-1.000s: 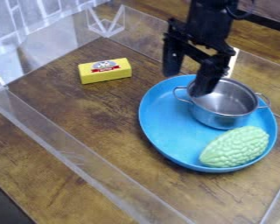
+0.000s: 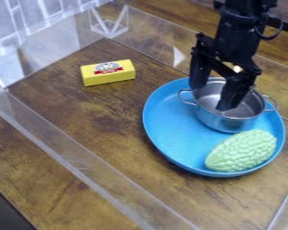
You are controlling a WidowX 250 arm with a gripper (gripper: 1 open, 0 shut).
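Note:
My black gripper point(image 2: 220, 79) hangs from the top over a small steel pot point(image 2: 226, 112) with wire handles, its fingers apart and reaching down to about the pot's rim. The pot sits on a blue plate point(image 2: 169, 136), beside a pale green, bumpy vegetable-like object point(image 2: 240, 150) at the plate's front right. I cannot see anything clearly held between the fingers, and part of the pot's inside is hidden behind them.
A yellow box point(image 2: 108, 73) lies on the wooden table point(image 2: 75, 144) to the upper left. Clear walls edge the left side; the table's left middle is free.
My gripper has moved right and down, from above the plate's back to over the pot. The pot, plate, green object and yellow box look unmoved.

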